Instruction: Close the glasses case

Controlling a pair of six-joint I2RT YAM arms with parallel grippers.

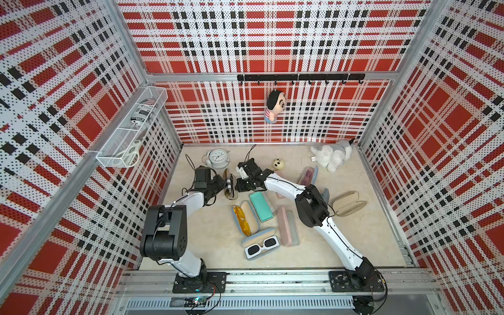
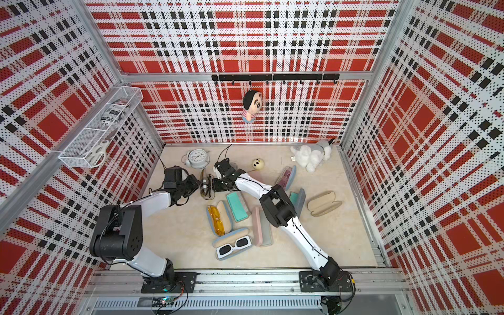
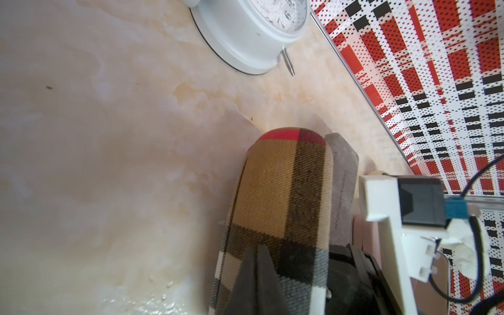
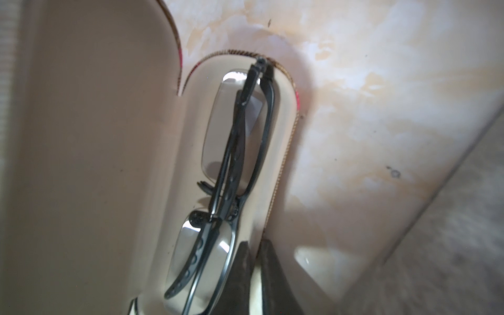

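Note:
A plaid glasses case (image 1: 231, 195) stands open between my two grippers at the back left of the table. Its lid (image 3: 286, 194), tan, black and white outside, is raised on the left. Inside the cream base (image 4: 183, 157) lie folded black-framed glasses (image 4: 231, 173). My left gripper is shut at the outer face of the lid, nothing visible between its fingers; whether it touches cannot be told. At the base's right rim, my right gripper stands slightly open, its fingertips apart with a strip of cream showing between them. A firm hold on the rim does not show.
Behind the case stands a white alarm clock (image 1: 217, 158). In front lie a teal case (image 1: 261, 205), a case with yellow glasses (image 1: 242, 219), white sunglasses (image 1: 262, 246) in another and a pink case (image 1: 284, 225). The table's left front is clear.

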